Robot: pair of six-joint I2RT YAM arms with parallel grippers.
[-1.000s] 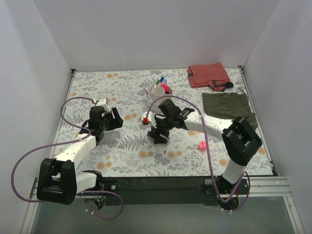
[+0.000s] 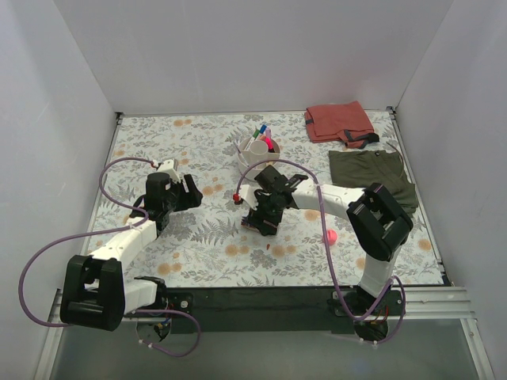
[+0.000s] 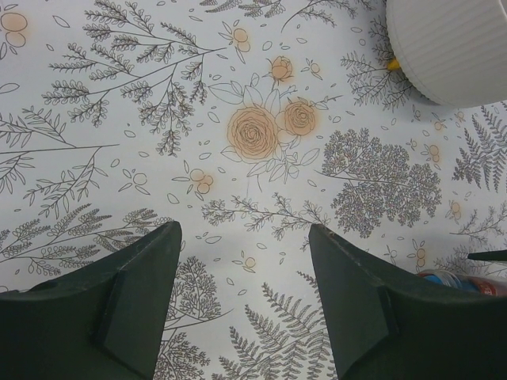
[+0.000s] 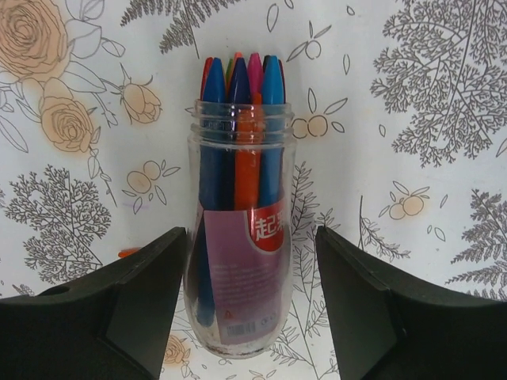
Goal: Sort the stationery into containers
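A clear jar packed with coloured pens appears to lie on the patterned cloth, a pink label facing up. My right gripper is around its body, part open, with a clear gap between the jar and the right-hand finger. From above, that gripper hides most of the jar. My left gripper stands open over bare cloth at the left, nothing between its fingers. Markers and other bright items stand in or beside the white containers at the back middle.
A red-brown pouch and a dark green pouch lie at the back right. A small pink object rests right of the right gripper. A white container fills the left wrist view's upper right corner. Much of the left side is clear.
My right gripper has shifted slightly to the right in the top view, and its forearm has swung a little towards the left. The left arm looks unmoved.
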